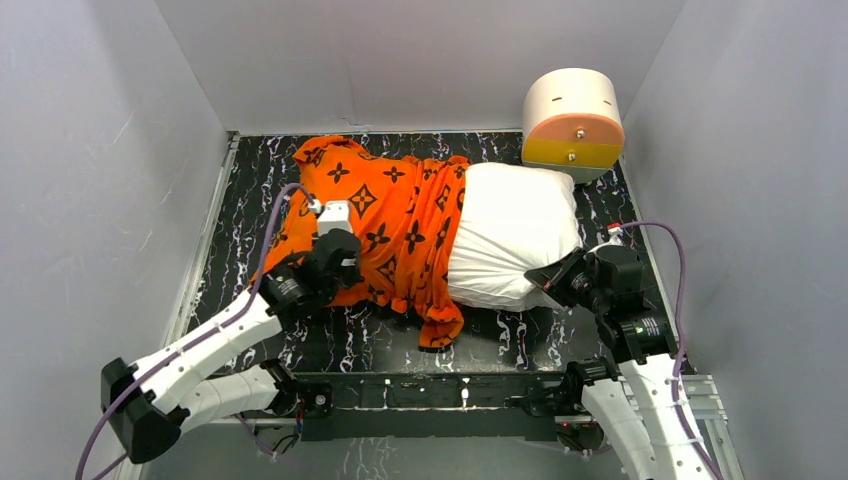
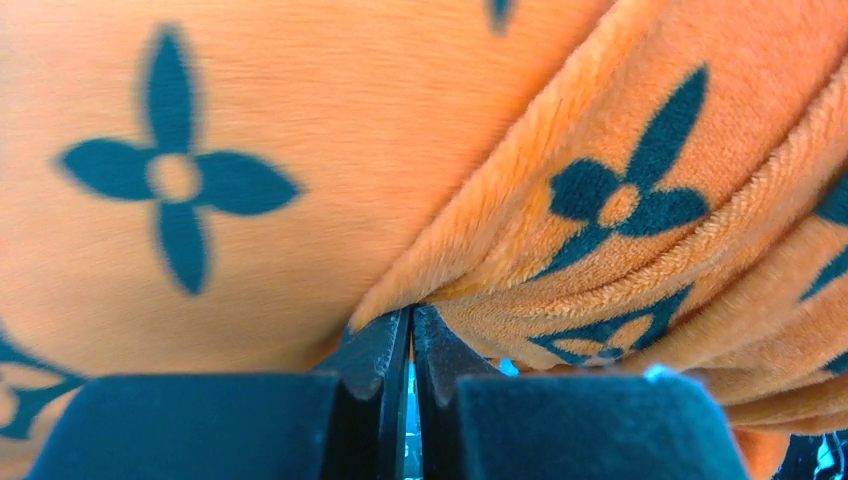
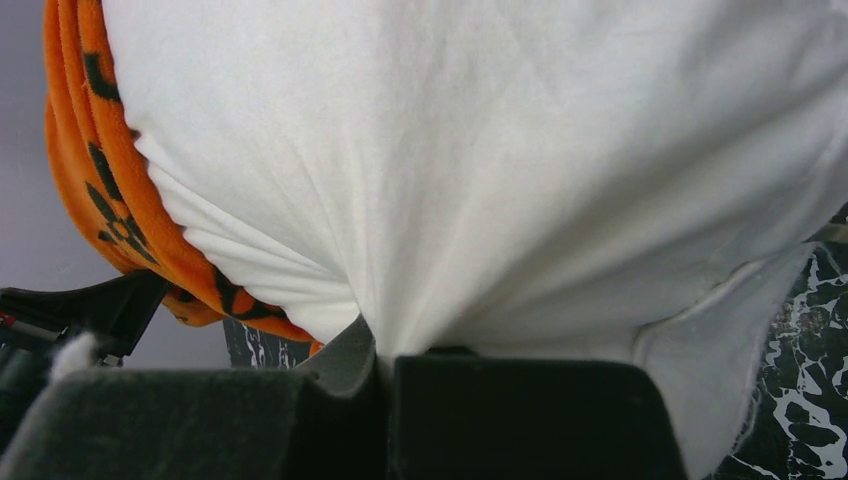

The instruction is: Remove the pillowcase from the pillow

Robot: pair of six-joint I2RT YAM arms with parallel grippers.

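An orange pillowcase (image 1: 365, 200) with black flower prints covers the left part of the pillow, bunched in folds at its middle, a flap hanging toward the front. The bare white pillow (image 1: 510, 220) sticks out to the right. My left gripper is shut against the orange cloth at a fold; in the top view it is largely hidden behind its wrist. Whether cloth is between its fingertips is hard to see. My right gripper is shut on the white pillow's front right part, pulling the fabric into creases.
A rounded cabinet (image 1: 570, 110) with coloured drawers stands at the back right. Grey walls enclose the dark marbled table (image 1: 260, 160) at the back and sides. Narrow strips of table are clear around the pillow.
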